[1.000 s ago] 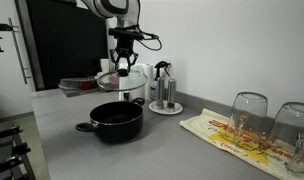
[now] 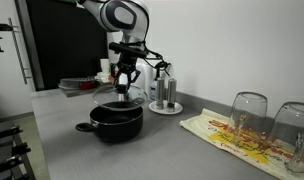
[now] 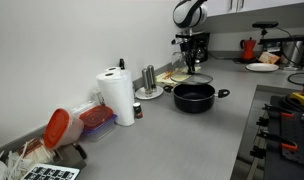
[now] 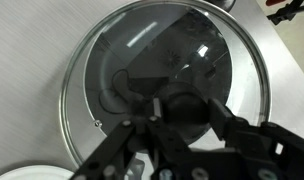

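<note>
A glass lid (image 2: 119, 98) hangs tilted just over the black pot (image 2: 114, 128), its clear disc and metal rim partly across the pot's opening. My gripper is shut on the lid's dark knob, which shows between the fingers in the wrist view. Through the glass (image 4: 142, 60) in that view the dark inside of the pot shows, set off from the lid's centre. From the other side, the lid (image 3: 192, 77) appears right above the pot (image 3: 195, 98); whether its rim touches the pot I cannot tell.
Behind the pot, a white plate (image 2: 177, 109) holds tall grinders (image 2: 171, 92). Upturned glass jars (image 2: 249, 112) stand on a yellow cloth (image 2: 214, 128) to the right. A paper towel roll (image 3: 117, 97) and a dish rack (image 3: 27, 160) are along the wall. The counter's front is clear.
The arm has come down with the lid from higher above the pot. Over the last second the lid has lowered, with the knob still held.
</note>
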